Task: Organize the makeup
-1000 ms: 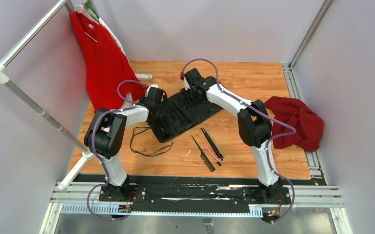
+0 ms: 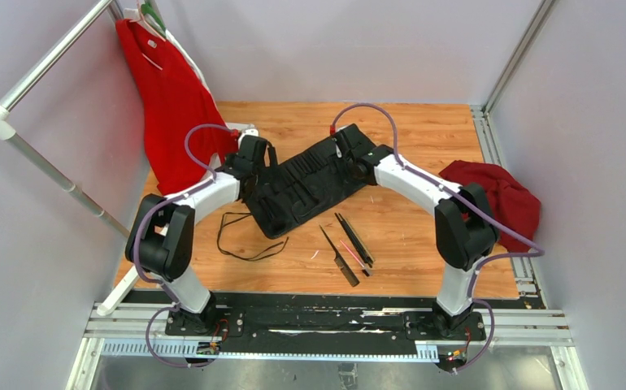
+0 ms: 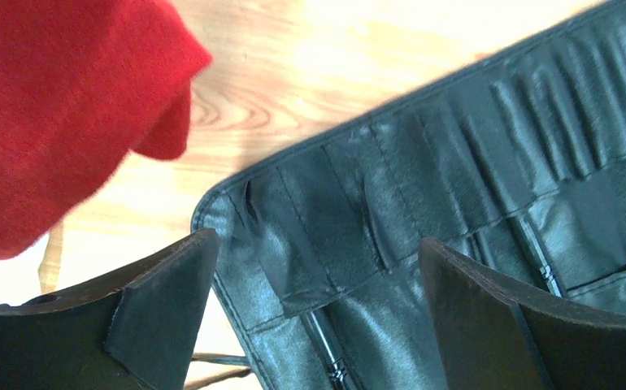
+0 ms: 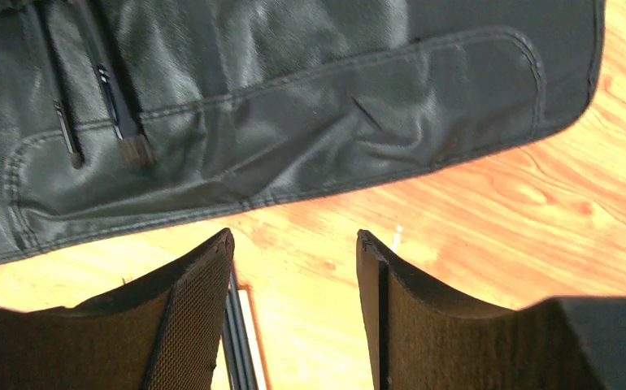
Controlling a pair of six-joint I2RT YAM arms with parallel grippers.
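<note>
A black makeup roll [image 2: 326,188] lies unrolled and slanting across the middle of the table. Slim brushes [image 4: 113,101] are tucked in its pockets in the right wrist view, and a dark handle [image 3: 322,337] pokes from a pocket in the left wrist view. In front of the roll lie a black comb [image 2: 342,262], a few dark sticks [image 2: 356,240] and a pink stick [image 2: 352,253]. Over the roll's left end, my left gripper has its fingers wide apart, nothing between them. My right gripper is open and empty near the roll's edge.
A red garment [image 2: 167,106] hangs from the rack at the left, close to my left arm. Dark red cloth [image 2: 495,203] is heaped at the right. A thin strap [image 2: 251,258] curls left of the comb. Bare wood [image 2: 423,260] lies at the front right.
My right arm has swung to the right over the roll. The left arm has shifted slightly left and up. The loose items stay put.
</note>
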